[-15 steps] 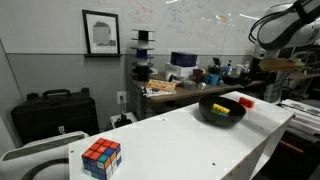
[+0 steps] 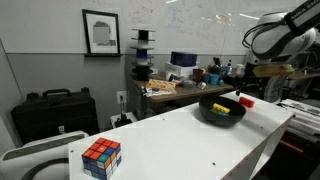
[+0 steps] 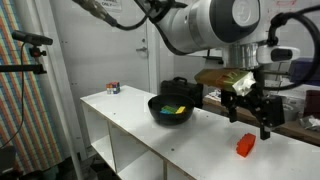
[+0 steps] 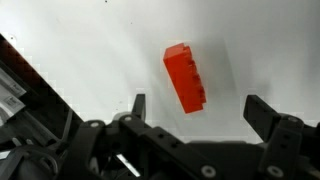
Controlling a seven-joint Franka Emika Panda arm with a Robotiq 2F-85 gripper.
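A red block (image 3: 246,145) lies on the white table near its right end. In the wrist view this red block (image 4: 184,78) sits diagonally between and a little ahead of the fingertips. My gripper (image 3: 249,121) hangs above it, pointing down. Its fingers stand wide apart with bare tabletop around the block, so the gripper is open and holds nothing. A black bowl (image 3: 156,108) stands farther along the table, with yellow and green pieces (image 2: 220,109) inside.
A colourful puzzle cube (image 2: 101,157) rests at the table's far end from the arm. Between it and the bowl, the white tabletop (image 2: 160,145) is bare. Behind stand a black case (image 2: 55,115) and a shelf with boxes (image 2: 183,60).
In exterior view 1 the arm and gripper have come to the left and slightly lower, nearer the red block. The block, the bowl and the cube have not moved.
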